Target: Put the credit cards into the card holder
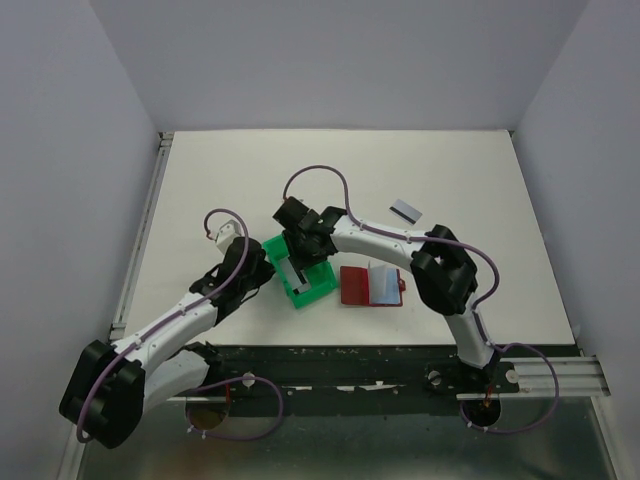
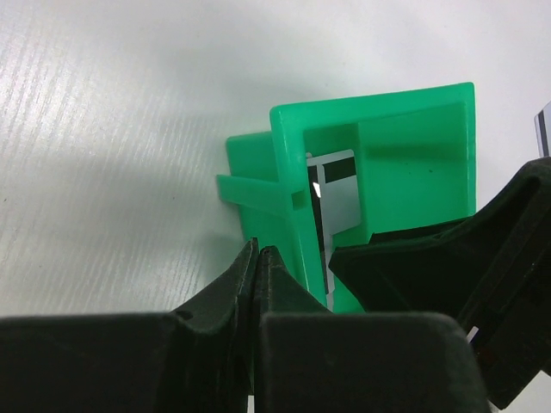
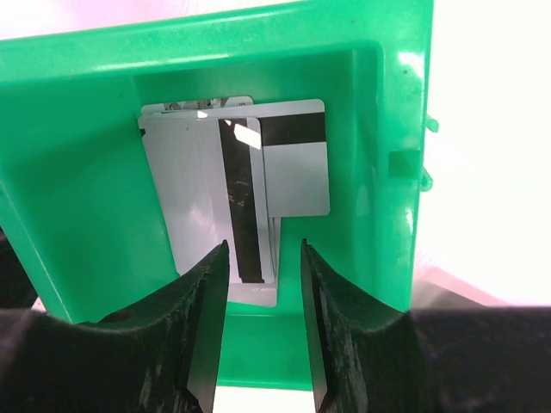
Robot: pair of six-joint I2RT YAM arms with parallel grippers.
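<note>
Several white-grey cards (image 3: 194,176) with black stripes lie overlapping inside a green box (image 3: 215,43). My right gripper hangs over the box's inside, its fingers partly open and nothing between them; the cards show past its fingertips. Outside the box wall, my left gripper is shut, with nothing showing between its fingers. In the top view the card holder (image 1: 355,286) lies spread open right of the box, red on its left side and pale blue-grey on its right. How close the right fingertips are to the cards is hard to judge.
A lone grey card (image 1: 405,211) with a dark stripe lies on the white table (image 1: 460,180), behind and right of the box. Both arms crowd around the box. Bare table stretches at the back and far right.
</note>
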